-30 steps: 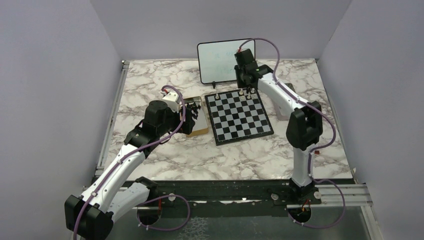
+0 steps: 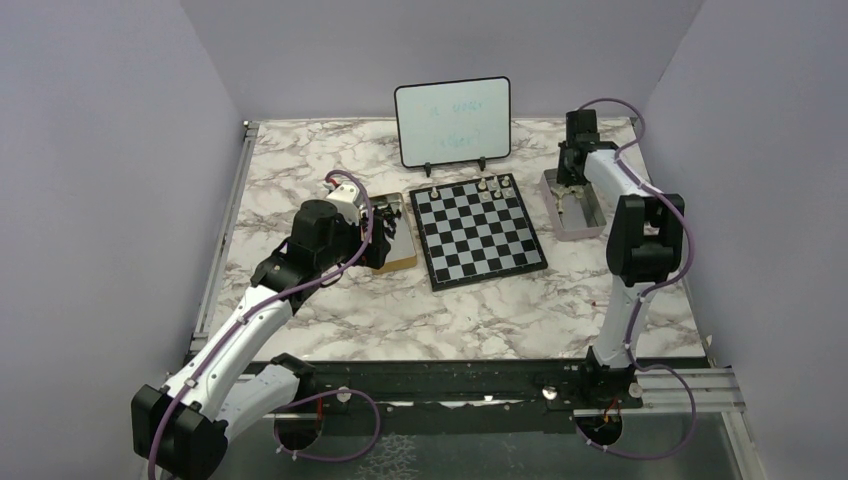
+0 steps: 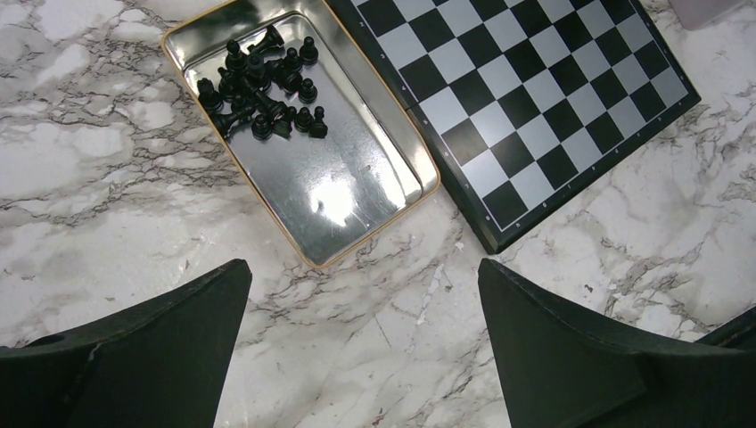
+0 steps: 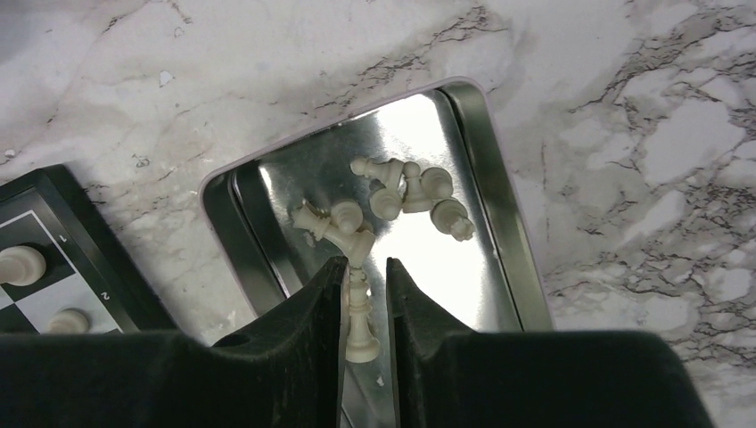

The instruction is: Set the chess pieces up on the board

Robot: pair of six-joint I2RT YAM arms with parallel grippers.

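Note:
The chessboard (image 2: pixel 478 234) carries several white pieces along its back right and one at back left (image 2: pixel 434 194). In the right wrist view, white pieces (image 4: pixel 406 192) lie in a metal tray (image 4: pixel 505 214). My right gripper hangs over that tray, part open, with a narrow gap between its fingers and a lying white piece (image 4: pixel 360 337) seen below. My left gripper is wide open and empty over the table beside the tray of black pieces (image 3: pixel 365 230).
A whiteboard (image 2: pixel 453 120) stands behind the board. The marble table (image 2: pixel 470 330) is clear in front of the board.
My right gripper has moved from over the board's back edge rightward to the tray of white pieces and lowered. The left arm and board show no visible change.

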